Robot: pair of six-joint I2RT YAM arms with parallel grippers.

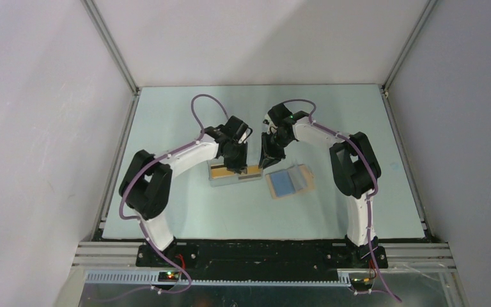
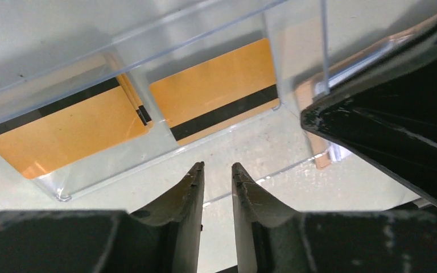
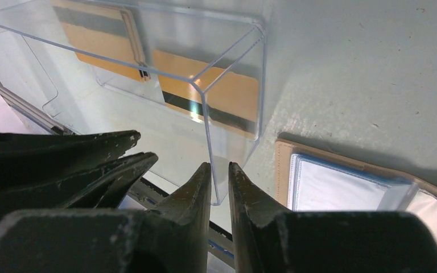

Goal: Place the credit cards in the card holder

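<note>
The clear card holder (image 1: pixel 224 180) holds orange cards with black stripes, a few stacked in the left section (image 2: pixel 62 136) and another in the right section (image 2: pixel 213 79). My right gripper is shut on the holder's right end wall, seen edge-on in the right wrist view. My left gripper is over the holder's front side, slightly open, with only a narrow gap and no card visible between its fingertips. In the top view both grippers, left (image 1: pixel 241 167) and right (image 1: pixel 262 164), are close together and partly cover the holder.
A tan board (image 3: pixel 283 170) with blue and white cards or sleeves (image 1: pixel 283 183) lies right of the holder. The table's front and both sides are clear (image 1: pixel 243 217). Walls border the table at left, back and right.
</note>
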